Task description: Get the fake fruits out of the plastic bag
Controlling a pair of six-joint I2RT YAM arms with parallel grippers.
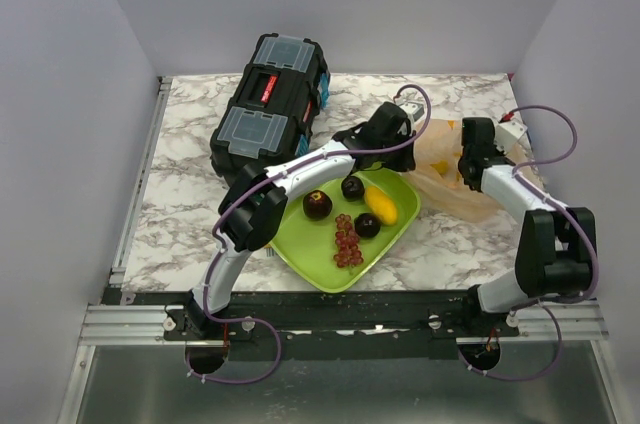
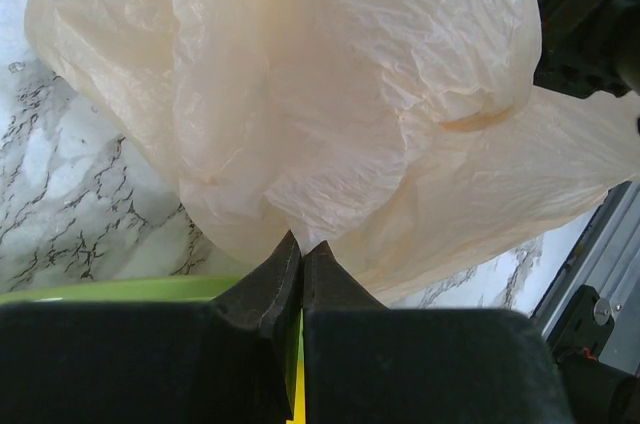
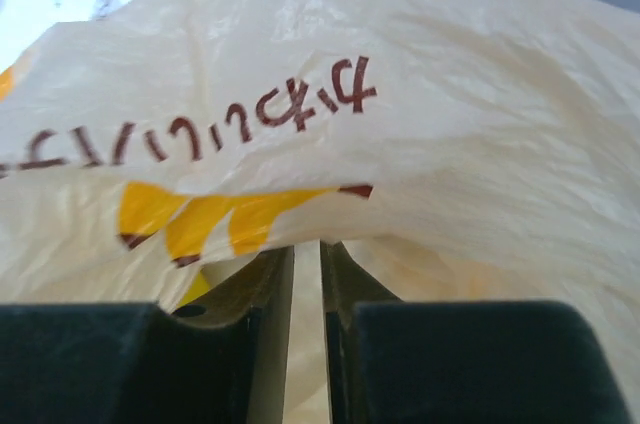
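The crumpled, pale translucent plastic bag (image 1: 465,202) lies at the right of the table, with brown lettering and yellow print. My left gripper is shut on a pinched fold of the bag (image 2: 330,134). The right gripper reaches in under the bag's upper layer (image 3: 430,64); its fingers are slightly apart with nothing between them. Just outside its left finger shows a bit of yellow fruit (image 3: 195,290), mostly hidden by the bag film. From above, a yellow patch (image 1: 440,167) shows through the bag, left of the right gripper (image 1: 470,184).
A green tray (image 1: 300,252) holds a yellow fruit (image 1: 380,206), red grapes (image 1: 346,242) and several dark round fruits. Behind the left arm stands a black toolbox (image 1: 265,104). Bare marble table lies left of the tray and in front of the bag.
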